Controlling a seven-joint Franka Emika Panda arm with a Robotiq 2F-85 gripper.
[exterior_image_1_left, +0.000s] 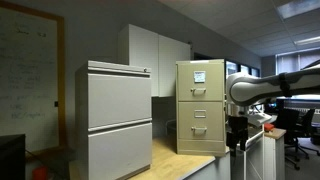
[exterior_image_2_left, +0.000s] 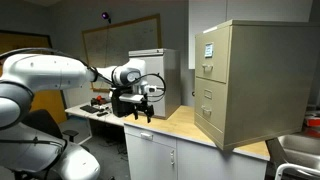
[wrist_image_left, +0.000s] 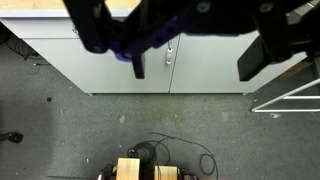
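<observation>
My gripper (exterior_image_2_left: 138, 119) hangs over the floor in front of the wooden counter (exterior_image_2_left: 186, 130), its fingers pointing down. In the wrist view the dark fingers (wrist_image_left: 255, 60) stand wide apart, and the gripper is open with nothing between them. A beige filing cabinet (exterior_image_1_left: 200, 110) with two drawers stands on the counter, and the gripper is apart from it. Farther along the counter is a light grey two-drawer cabinet (exterior_image_1_left: 120, 115). Both cabinets' visible drawers look closed.
Below the counter are white base cabinet doors (wrist_image_left: 110, 65) with small handles. Cables (wrist_image_left: 185, 145) lie on the grey floor. A white wire rack (wrist_image_left: 285, 98) is at the wrist view's right. Bare counter lies between the two cabinets.
</observation>
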